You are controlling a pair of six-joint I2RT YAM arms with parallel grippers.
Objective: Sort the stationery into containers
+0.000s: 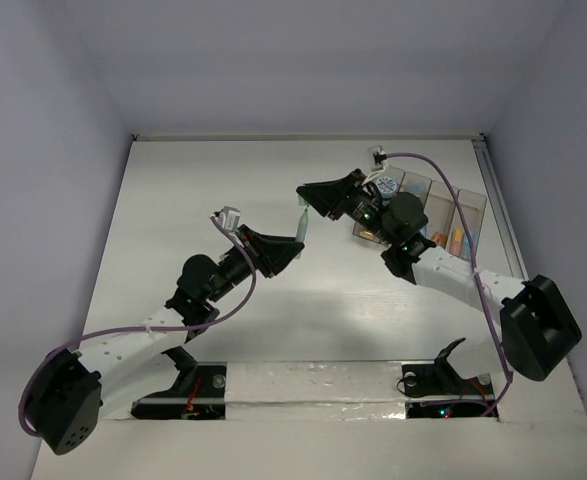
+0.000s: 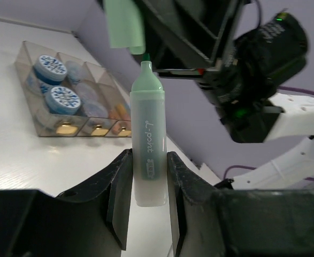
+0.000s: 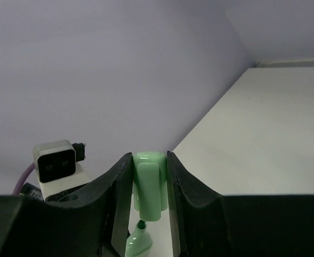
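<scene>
A pale green marker (image 2: pixel 149 139) with lettering stands upright in my left gripper, which is shut on its body. Its dark green nozzle tip (image 2: pixel 146 57) is bare. Just above it, slightly off to one side, is a mint green cap (image 3: pixel 150 184), gripped between the fingers of my right gripper. From the right wrist, the marker's tip (image 3: pixel 141 225) shows right below the cap's lower end. Whether the two touch, I cannot tell. In the top view both grippers face each other over the table's middle.
At the back right, a clear compartment organizer (image 2: pixel 82 126) holds blue-lidded jars (image 2: pixel 63 100) and an orange item (image 2: pixel 122 112); my right arm partly covers it from above. Open table surface (image 1: pixel 203 180) lies to the left and back.
</scene>
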